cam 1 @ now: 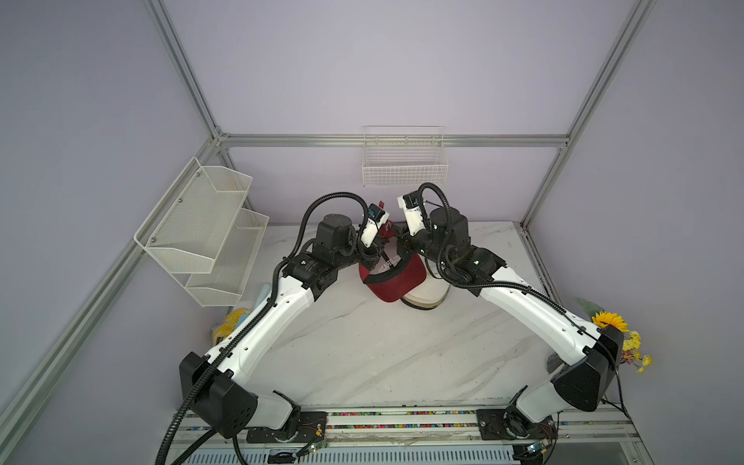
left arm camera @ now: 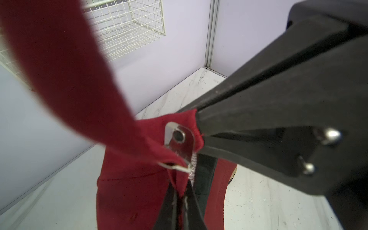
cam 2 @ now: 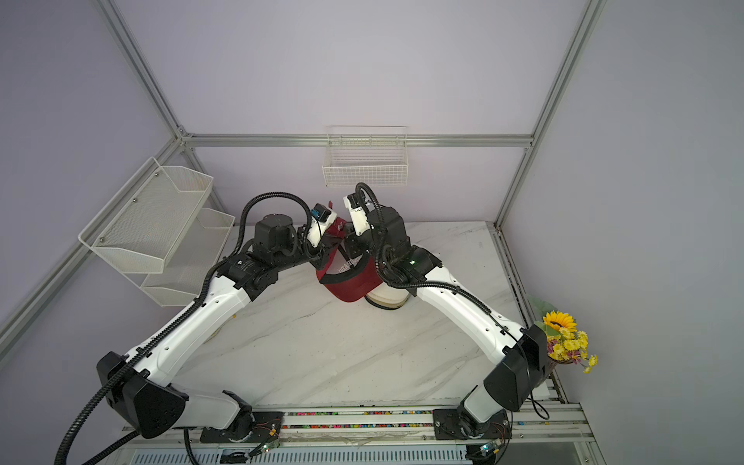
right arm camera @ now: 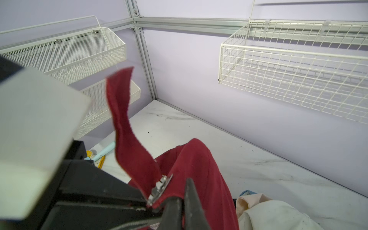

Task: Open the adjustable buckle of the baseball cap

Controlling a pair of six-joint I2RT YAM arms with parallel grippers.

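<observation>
The red baseball cap (cam 1: 395, 286) hangs between my two grippers with its brim toward the front. Its loose red strap (left arm camera: 90, 88) runs through a silver metal buckle (left arm camera: 179, 135) and sticks up well past it. In the left wrist view my left gripper is shut with red cloth of the strap pinched just below the buckle. My right gripper is shut on the cap's back edge, right beside the buckle; its dark fingers (left arm camera: 249, 99) reach that edge in the left wrist view. The strap is still threaded through the buckle.
A cream cap-like item (cam 1: 427, 293) lies on the table just right of the red cap. White wire baskets (cam 1: 404, 159) hang on the back wall, with mesh shelves (cam 1: 205, 224) at left. Flowers (cam 1: 612, 321) stand far right. The front table is clear.
</observation>
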